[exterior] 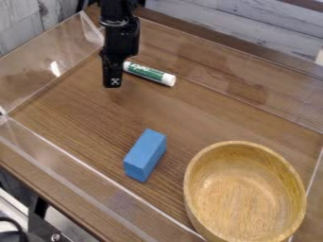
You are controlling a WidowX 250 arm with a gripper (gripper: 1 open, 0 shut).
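My black gripper (111, 77) hangs low at the back left of the wooden table, shut, with nothing visible between its fingers. Just right of it a green and white cylinder (149, 74) lies on its side, angled toward the lower right. A blue block (145, 154) rests nearer the front, and a yellow oval bowl (245, 213) stands at the front right.
The table (76, 128) is bare on the left and across the back right. Pale walls (265, 28) edge it at the back, and its edge shows at the lower left.
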